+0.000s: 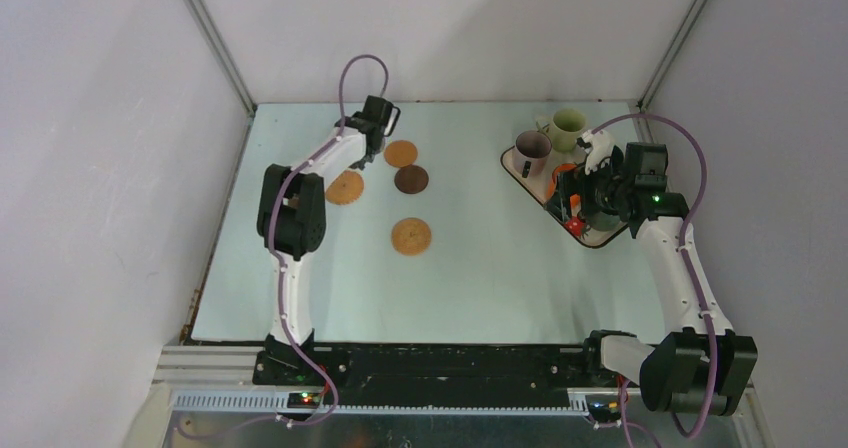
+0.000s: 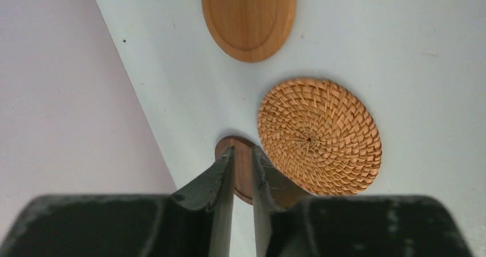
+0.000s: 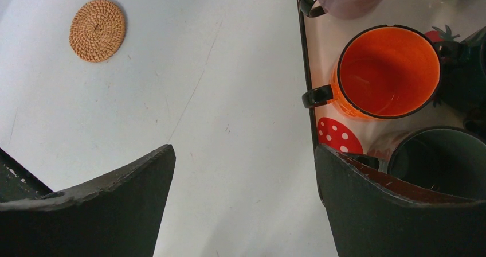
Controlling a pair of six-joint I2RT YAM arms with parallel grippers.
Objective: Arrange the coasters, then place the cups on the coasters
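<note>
Several round coasters lie on the left half of the table: a woven one point(image 2: 319, 136), a wooden one point(image 2: 247, 13), a darker one point(image 1: 411, 179). My left gripper hangs over them, part open with a narrow gap and nothing held. The cups stand on a tray at the right: an orange one point(image 3: 390, 76), a pink one point(image 1: 532, 151), a green one point(image 1: 567, 128) and dark ones point(image 3: 438, 162). My right gripper is open over the tray's left edge, empty.
The tray point(image 1: 522, 180) has a dark rim. The table point(image 1: 480, 278) is clear between coasters and tray and along the front. White walls close in the back and sides.
</note>
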